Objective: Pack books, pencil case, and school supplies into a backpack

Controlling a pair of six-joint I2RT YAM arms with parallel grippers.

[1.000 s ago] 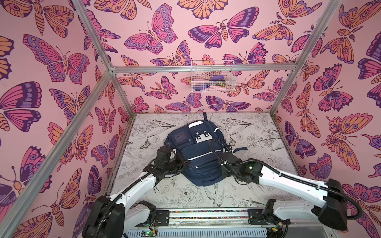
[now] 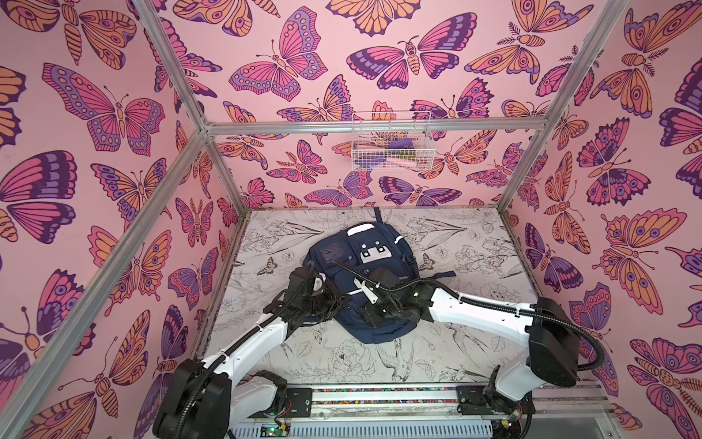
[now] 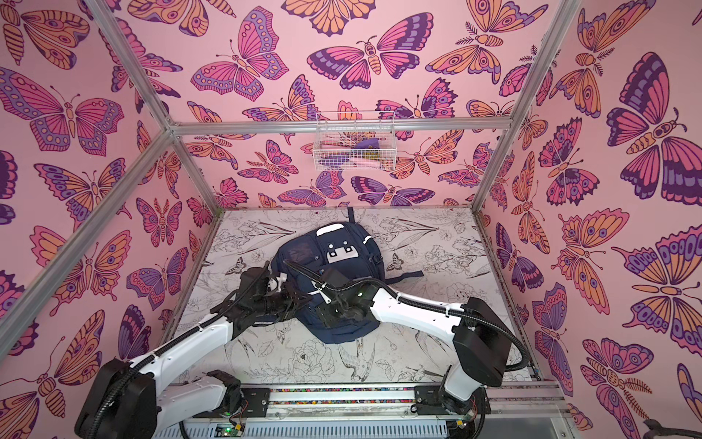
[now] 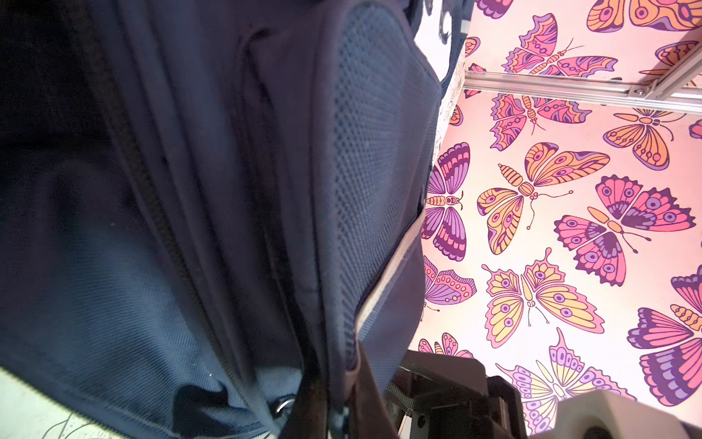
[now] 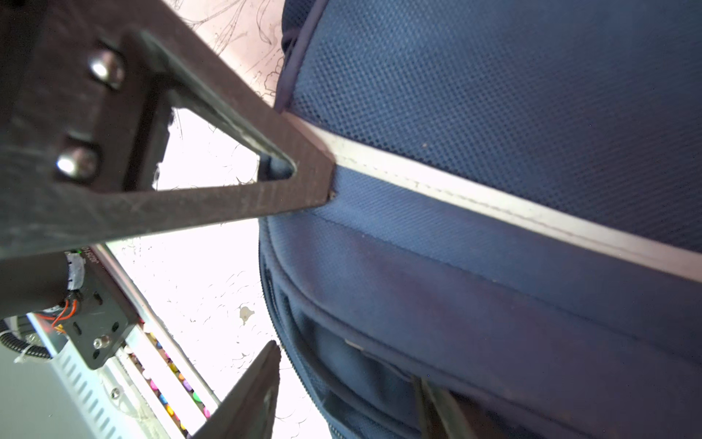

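A navy backpack (image 2: 358, 248) with a white patch lies on the patterned table (image 2: 482, 263). At its left side, my left gripper is shut on the backpack's fabric edge, as the left wrist view shows close up. My right gripper is over the front lower part of the backpack, part open, its fingertips low by a seam and zipper edge below a pale reflective strip (image 5: 497, 208). Whether anything sits between those right fingertips is hard to tell.
A white wire basket (image 2: 392, 159) on the back wall holds purple, pink and other items, too small to make out. The table is bare around the backpack, and the front rail (image 2: 380, 391) runs along the near side.
The right arm has moved left across the backpack, from its right side toward the middle near my left gripper. The left arm stays almost still.
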